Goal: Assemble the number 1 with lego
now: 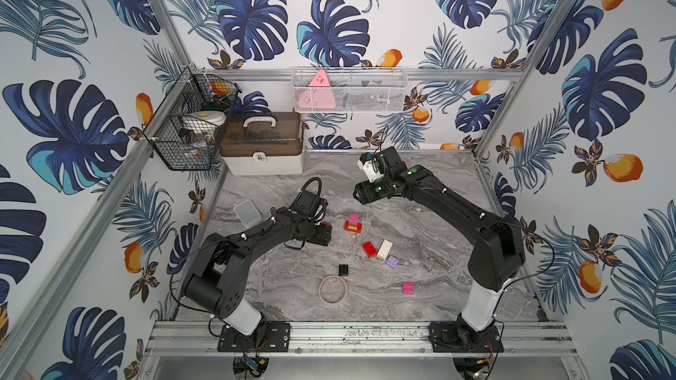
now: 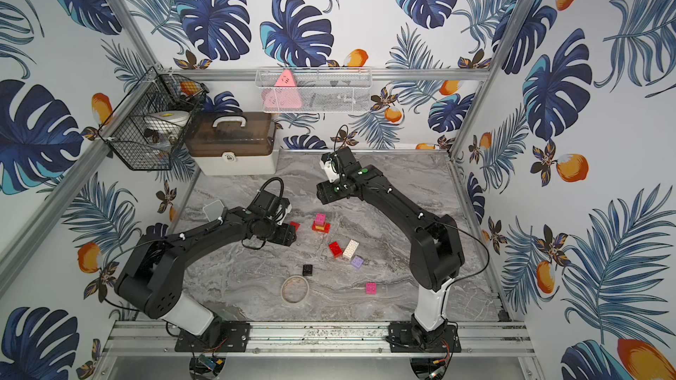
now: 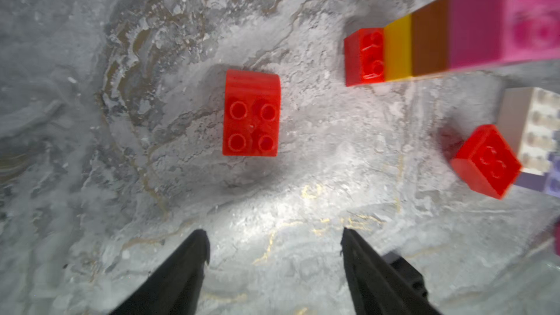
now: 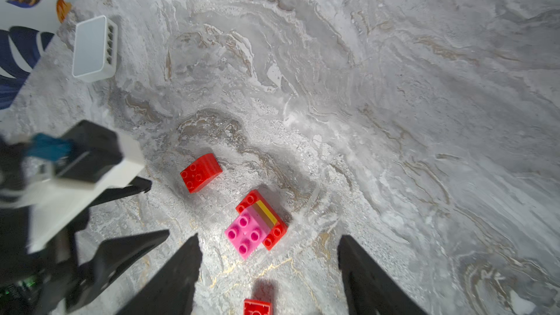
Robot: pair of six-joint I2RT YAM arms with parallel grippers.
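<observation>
A brick stack (image 3: 425, 40) stands mid-table: pink (image 4: 248, 230) on top, brown and yellow below, on a red base (image 4: 274, 235). A separate red brick (image 3: 250, 113), with a curved end, lies to its left, under my open left gripper (image 1: 320, 235), which has nothing between its fingers. My right gripper (image 1: 364, 193) hovers behind and above the stack, open and empty. Another red brick (image 1: 369, 249), a white brick (image 1: 384, 248) and a lilac brick (image 1: 391, 261) lie to the stack's front right.
A black brick (image 1: 343, 269), a pink brick (image 1: 408, 288) and a tape ring (image 1: 333, 301) lie toward the front. A grey piece (image 1: 248, 213) is at left, a storage box (image 1: 260, 154) at back left. The back right is clear.
</observation>
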